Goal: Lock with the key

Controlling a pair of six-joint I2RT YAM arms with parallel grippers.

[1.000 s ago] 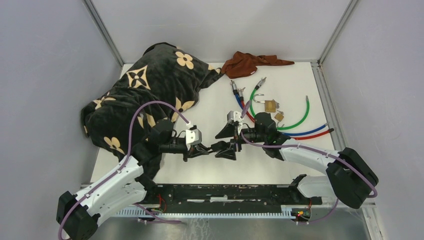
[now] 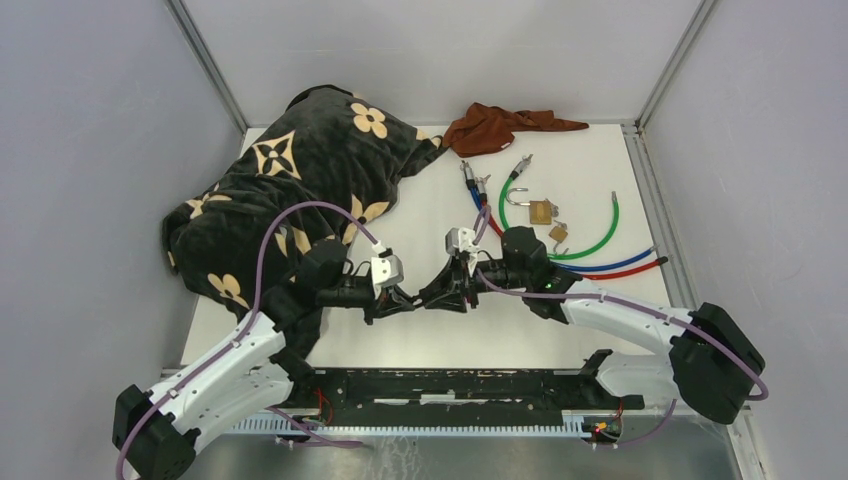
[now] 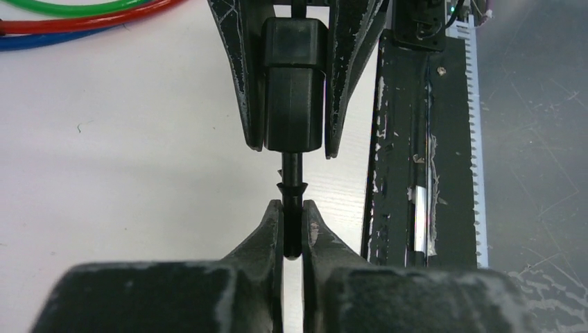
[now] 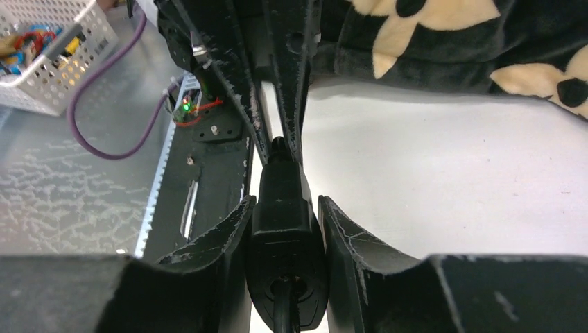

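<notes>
A black piece [image 3: 295,107], apparently a padlock, has a blocky body and a thin dark shackle, seen edge-on [image 3: 292,182]. My right gripper is shut on the body, one finger on each side. At the shackle's end is my left gripper, its fingertips close on both sides with a narrow gap between them; whether they still grip cannot be told. From above, left gripper [image 2: 412,303] and right gripper [image 2: 430,297] meet tip to tip over the table, mostly hiding the piece. Two brass padlocks [image 2: 540,212] lie on the table at the back right.
Green, blue and red cable locks [image 2: 608,240] spread behind the right arm. A dark patterned blanket [image 2: 300,170] fills the left side, close to the left arm. A brown cloth [image 2: 500,128] lies at the back. White tabletop [image 2: 425,190] is bare between blanket and cables.
The right gripper has shut around the black body; its fingers stood wide apart about a second ago. The right wrist shifted slightly left, while the left arm has stayed almost still.
</notes>
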